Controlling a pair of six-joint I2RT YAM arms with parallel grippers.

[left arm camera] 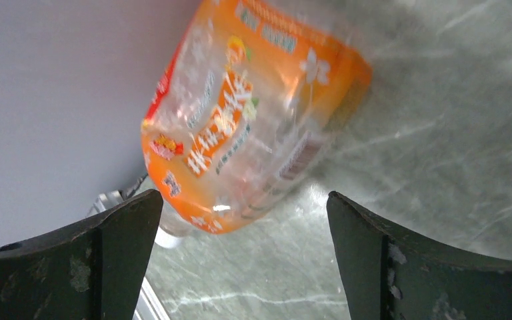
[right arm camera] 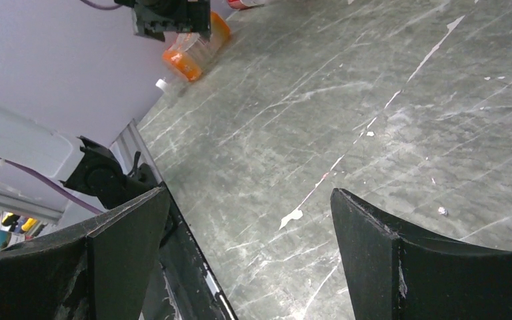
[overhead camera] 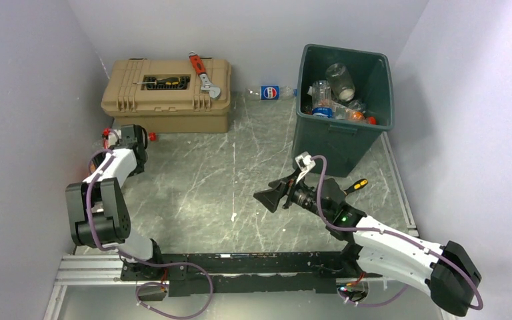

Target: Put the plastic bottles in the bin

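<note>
An orange-labelled plastic bottle [left arm camera: 247, 113] lies against the left wall, filling my left wrist view. My left gripper is open just over it, its fingers at the bottle's near end, nothing held. In the top view that arm hides most of it. A Pepsi bottle [overhead camera: 270, 93] lies by the back wall, between case and bin. The dark green bin [overhead camera: 340, 140] holds several bottles. My right gripper [overhead camera: 275, 195] hangs open over the floor in front of the bin, empty.
A tan case [overhead camera: 167, 117] with a wrench [overhead camera: 207, 83] and a screwdriver [overhead camera: 170, 81] on it stands at the back left. A yellow-handled tool [overhead camera: 357, 185] lies right of the right gripper. The middle floor [overhead camera: 207, 187] is clear.
</note>
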